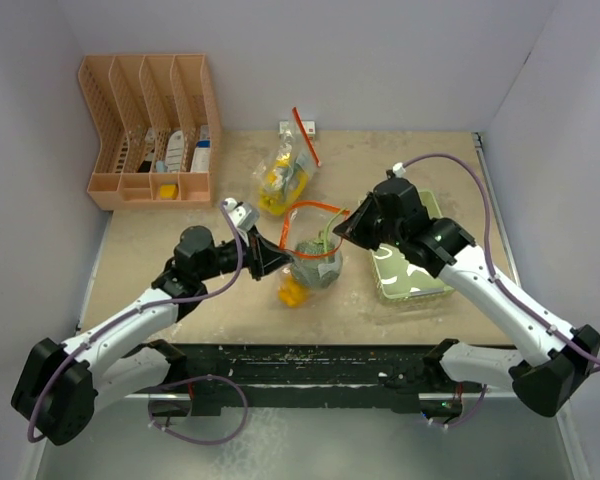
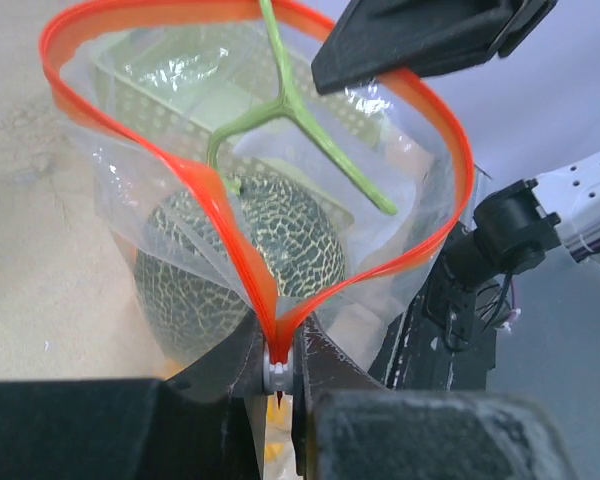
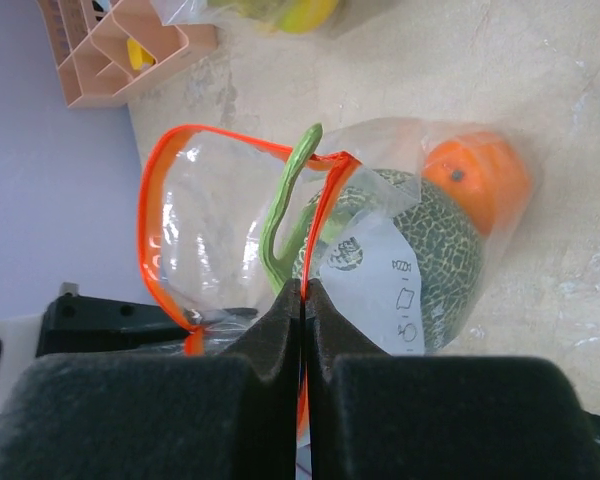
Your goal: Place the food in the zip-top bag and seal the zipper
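Note:
An open zip bag (image 1: 314,270) with an orange zipper stands mid-table, holding a netted melon (image 2: 240,260), a green stem (image 2: 335,150) and an orange item (image 3: 480,180) at the bottom. My left gripper (image 1: 285,258) is shut on the bag's zipper corner at the left. My right gripper (image 1: 342,232) is shut at the opposite rim, with the thin orange zipper edge running between its fingertips. The bag's mouth is a wide loop between them.
A second bag with yellow food (image 1: 285,180) lies behind. A green basket (image 1: 408,280) sits at the right, under the right arm. A pink divided organizer (image 1: 125,195) stands at back left. The front-left table is clear.

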